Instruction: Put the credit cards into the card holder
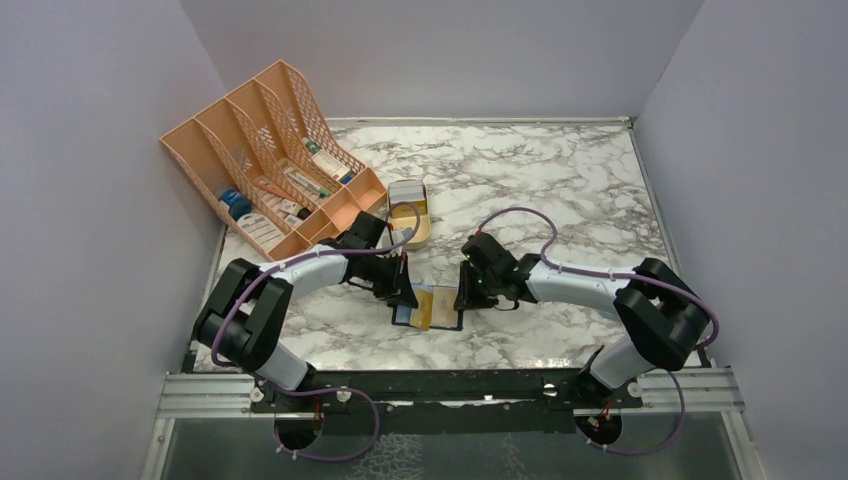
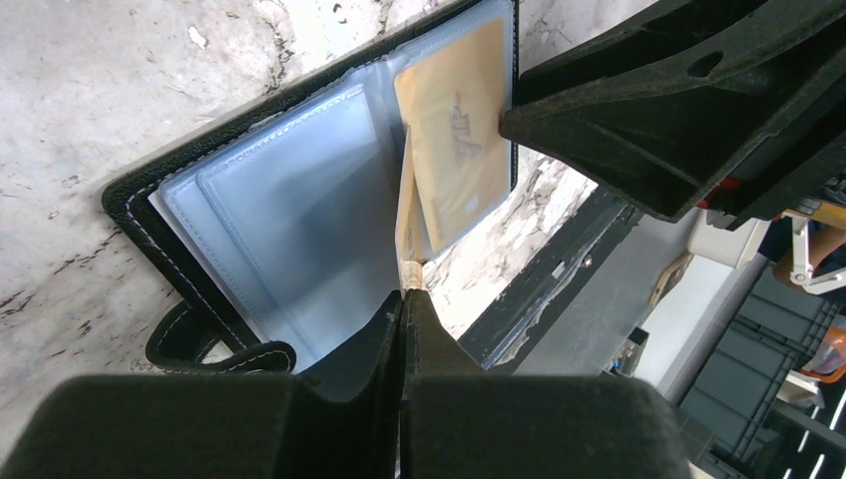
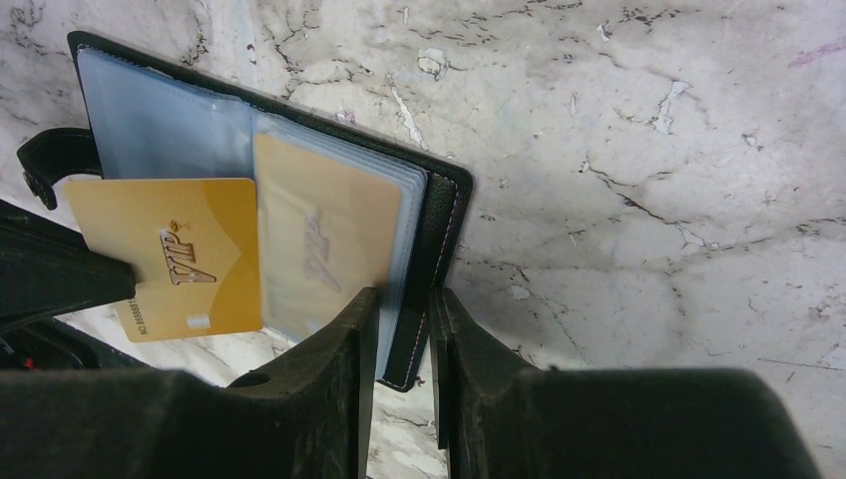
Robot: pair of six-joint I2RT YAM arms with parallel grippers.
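Note:
Wide open on the marble table lies the black card holder, with clear bluish sleeves. One gold card sits under the frosted plastic of the sleeve on its right side. My left gripper is shut on the edge of another gold card, seen nearly edge-on in the left wrist view. That card reaches to the near side of the filled sleeve; whether its edge is inside a sleeve I cannot tell. At the holder's right edge my right gripper is part open, one finger over the sleeve, the other outside the cover.
Behind the left arm stands a yellow box with a pale grey stack at its back. A peach organizer with tubes and bottles fills the back left. Bare marble stretches across the back right.

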